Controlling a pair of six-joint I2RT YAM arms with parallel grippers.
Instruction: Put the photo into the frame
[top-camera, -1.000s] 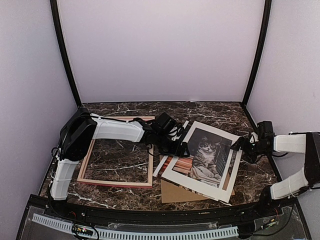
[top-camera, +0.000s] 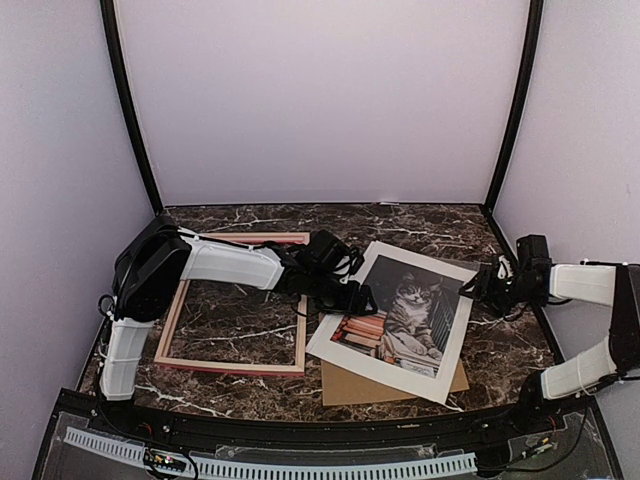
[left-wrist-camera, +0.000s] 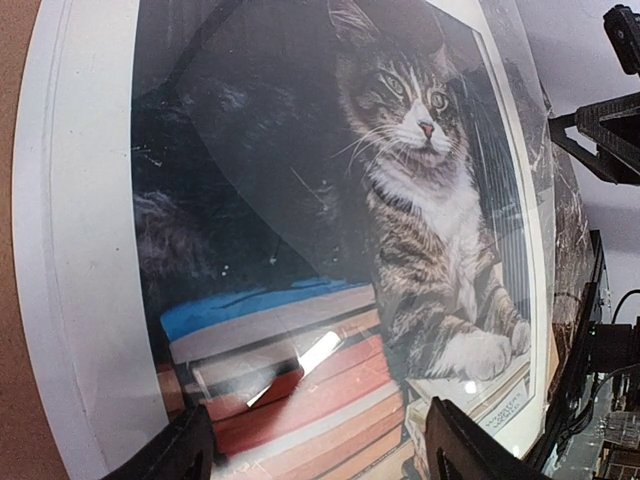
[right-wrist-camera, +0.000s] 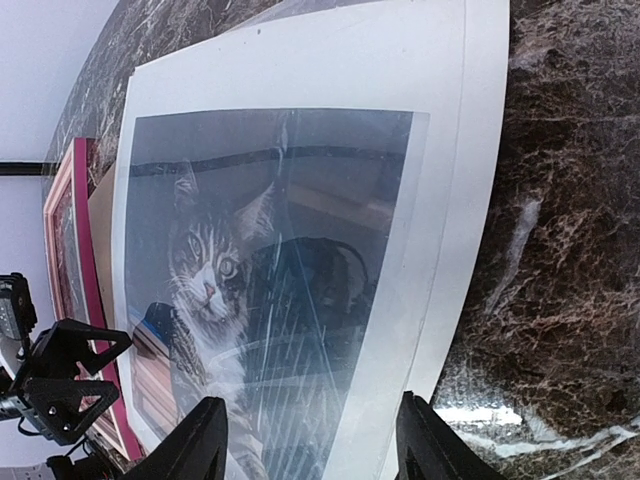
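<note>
The cat photo (top-camera: 408, 312) lies askew on the table right of centre, face up, with a white mat border (top-camera: 459, 345) over it. In the right wrist view a narrow second white strip shows beyond the border's right edge (right-wrist-camera: 458, 250). My left gripper (top-camera: 364, 299) is over the photo's left side, its fingers (left-wrist-camera: 170, 455) apart and nothing seen between them. At the right border is my right gripper (top-camera: 469, 289), also open; whether its tips touch the border cannot be told. The empty wooden frame (top-camera: 230, 367) lies to the left, partly under my left arm.
A brown backing board (top-camera: 362, 388) sticks out from beneath the photo's lower edge. Glare and reflections lie over the picture in both wrist views. Bare marble table (top-camera: 515, 345) shows to the right and along the back.
The white border has slid left and now lines up more closely over the photo; a strip showed at its left before. My right gripper moved slightly left with it. The left arm barely moved.
</note>
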